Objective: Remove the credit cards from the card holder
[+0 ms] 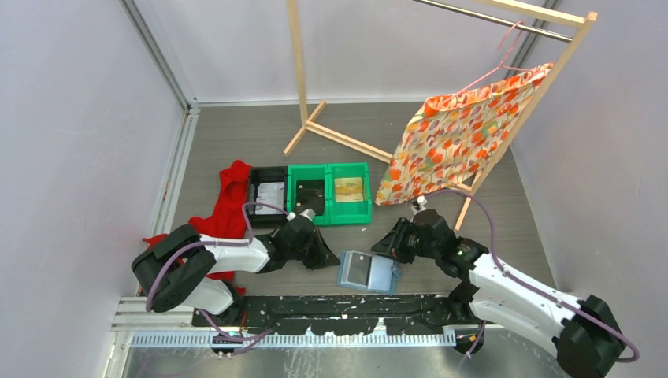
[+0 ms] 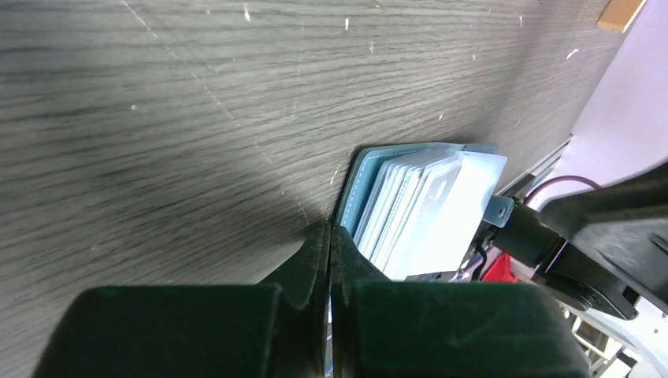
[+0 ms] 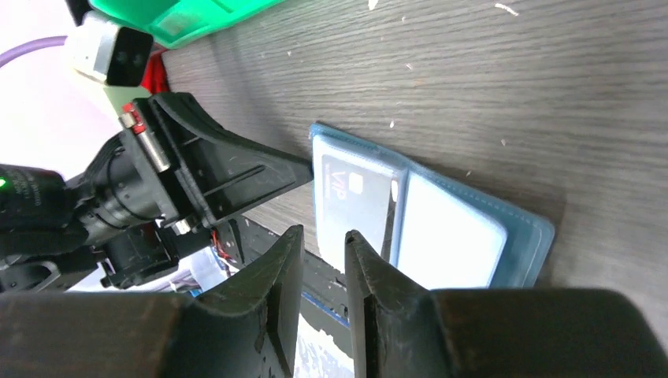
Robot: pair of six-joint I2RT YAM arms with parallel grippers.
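Observation:
The light-blue card holder (image 1: 386, 276) lies open on the floor between my two arms. In the right wrist view a pale card with print (image 3: 346, 193) sits in its left half, and a white panel (image 3: 445, 236) covers the right half inside a blue border. White card edges (image 2: 413, 209) fan out in the left wrist view. My left gripper is shut, its tips beside the holder's edge with nothing seen between them. My right gripper stands part open near the holder, with an empty gap between its fingers.
Behind the arms stands a green box (image 1: 358, 168) in two compartments, with a black tray (image 1: 254, 197) to its left. A red cloth (image 1: 228, 197) lies at the left. A patterned cloth (image 1: 465, 130) hangs from the wooden rack (image 1: 346, 142) at back right.

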